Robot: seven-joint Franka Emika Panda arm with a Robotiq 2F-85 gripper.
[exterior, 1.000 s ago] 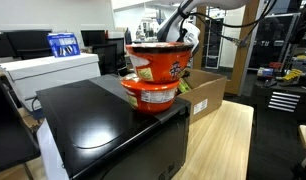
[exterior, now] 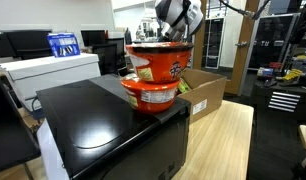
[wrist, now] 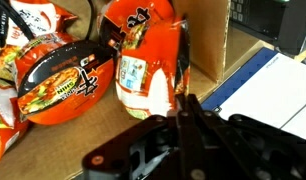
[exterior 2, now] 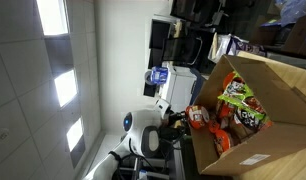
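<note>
In the wrist view my gripper reaches up from the bottom edge, its fingers shut. A red and white noodle package (wrist: 143, 82) appears right at the fingertips, blurred; whether its edge is pinched cannot be told. Beside it lies a red bowl-shaped noodle package (wrist: 65, 82) with a printed lid. In exterior view 2 the gripper (exterior 2: 179, 122) is at the edge of an open cardboard box (exterior 2: 268, 150), close to a red and white package (exterior 2: 198, 117). Exterior view 1 shows the white arm (exterior: 180, 14) above the box, its fingertips hidden behind stacked red bowls.
Two stacked red bowls (exterior: 153, 96) stand on a black surface (exterior: 88, 125) in the foreground. More red packages (exterior 2: 245, 117) and a green one (exterior 2: 235, 86) lie inside the box. Bare wooden table (exterior: 221, 140) extends in front of the box.
The arm has risen above the box over the last second, and its white wrist now stands higher. The stacked bowls and the box have stayed in place.
</note>
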